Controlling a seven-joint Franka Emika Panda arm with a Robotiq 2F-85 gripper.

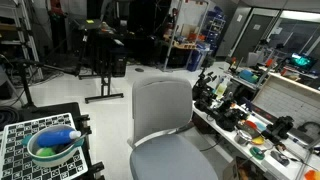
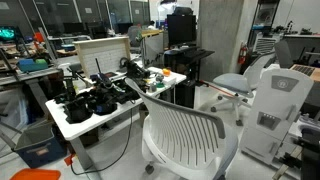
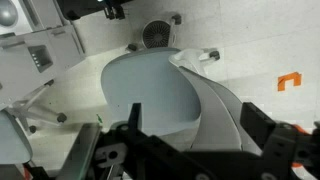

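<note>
In the wrist view my gripper is open, its dark fingers wide apart at the bottom with nothing gripped between them. Beyond them appears a grey office chair, its seat point(image 3: 145, 90) left of the pale curved backrest point(image 3: 218, 115). A small white, crumpled-looking thing point(image 3: 198, 58) shows by the seat's upper edge; what it is I cannot tell. The same chair point(image 1: 165, 110) stands mid-frame in exterior view 1. At the left of that view, a pale bowl point(image 1: 36, 158) with blue and other coloured items sits on a dark-edged gridded surface point(image 1: 14, 150). My gripper is not discernible in either exterior view.
A long white table point(image 2: 105, 120) beside the chair carries black equipment and clutter. A blue bin point(image 2: 38, 146) is on the floor behind. A white cabinet point(image 2: 272, 115) stands at the right. Orange markings point(image 3: 289, 81) lie on the floor.
</note>
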